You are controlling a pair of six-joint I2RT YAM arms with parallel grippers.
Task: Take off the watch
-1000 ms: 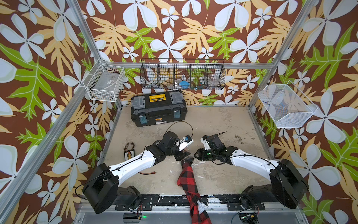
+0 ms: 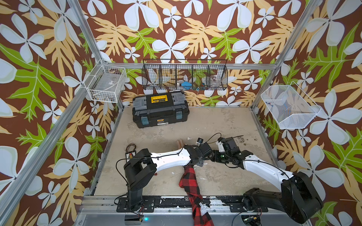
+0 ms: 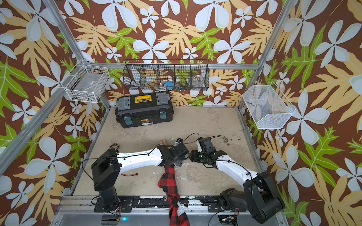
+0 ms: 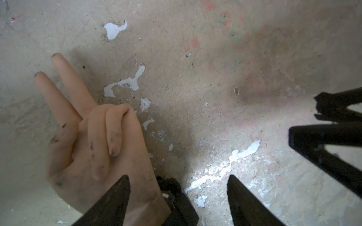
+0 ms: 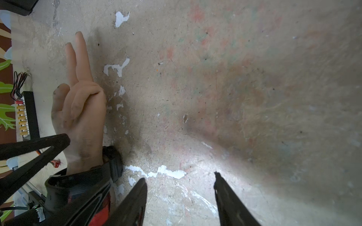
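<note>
A black watch (image 5: 113,162) is around the wrist of a flesh-coloured mannequin hand (image 5: 84,124), which lies with two fingers extended and wears a red-and-black plaid sleeve (image 2: 189,180). Above the wrist, my left gripper is open; between its spread fingers part of the watch band (image 4: 184,209) shows at the bottom edge of the left wrist view. To the right of the hand, my right gripper is open over bare table, nothing between its fingers. In both top views, the left arm hides the watch.
A black toolbox (image 2: 160,109) stands at the back left. A power strip (image 5: 28,116) and a red cable end (image 5: 55,163) lie left of the hand. Wire baskets (image 2: 184,77) hang at the back. The table right of the hand is clear. Both grippers are close together.
My left gripper has swung right and forward across the hand's wrist, now covering it from above. The right gripper has backed away to the right. The sleeve has stayed put.
</note>
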